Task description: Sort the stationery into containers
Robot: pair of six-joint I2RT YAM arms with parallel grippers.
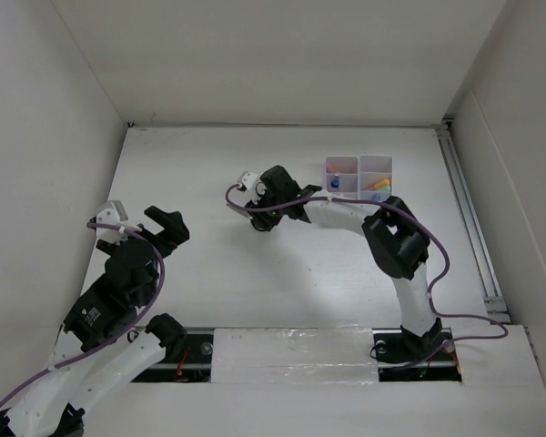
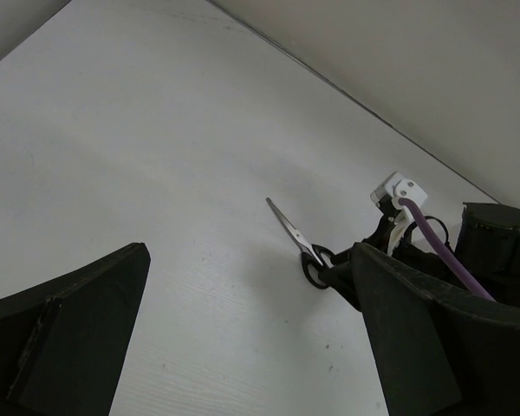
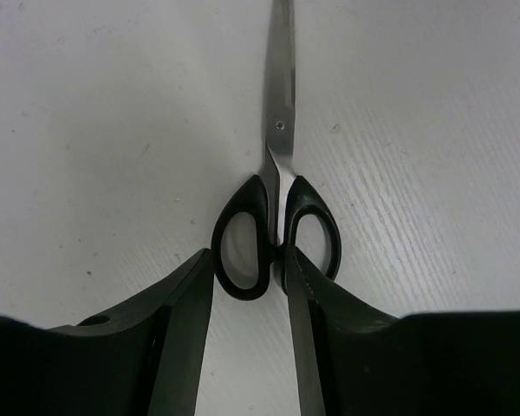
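A pair of scissors with steel blades and black handles lies flat on the white table. My right gripper is over the handle end, partly open, one fingertip at the left loop's outer edge and the other between the loops. Whether the fingers touch the handles I cannot tell. From the left wrist view, the scissors show blades pointing away from the right arm. My left gripper stands wide open, empty, far from them at the table's left side. The divided container holds several small coloured items.
The right arm reaches across the table just in front of the container, hiding part of its near side. A purple cable runs loosely along that arm. Much of the table's middle and front is bare.
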